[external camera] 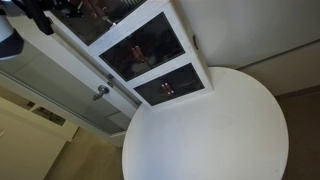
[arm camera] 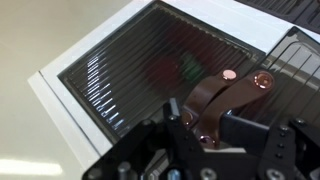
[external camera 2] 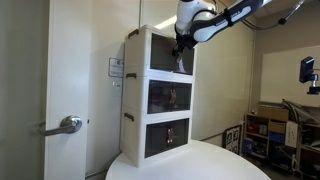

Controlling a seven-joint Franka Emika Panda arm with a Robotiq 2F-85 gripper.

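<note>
A white three-tier cabinet point(external camera 2: 124, 105) with dark see-through doors stands on the round white table point(external camera: 215, 135). My gripper point(external camera 2: 183, 43) is at its top tier, in front of the doors. In the wrist view, brown leather strap handles point(arm camera: 240, 95) come together between the fingers, and my gripper is shut on the leather. Whether it grips one strap or both is unclear. The ribbed left door point(arm camera: 150, 70) lies flat in its white frame; part of the right door point(arm camera: 300, 70) shows beside it. Blurred red and green shapes appear behind the left door.
The middle doors point(external camera 2: 168, 96) and bottom doors point(external camera 2: 166, 134) look closed, each pair with brown handles. Bare tabletop spreads in front of the cabinet. A door with a metal lever point(external camera 2: 65, 125) stands to the left; shelves with boxes point(external camera 2: 277, 135) are at the far right.
</note>
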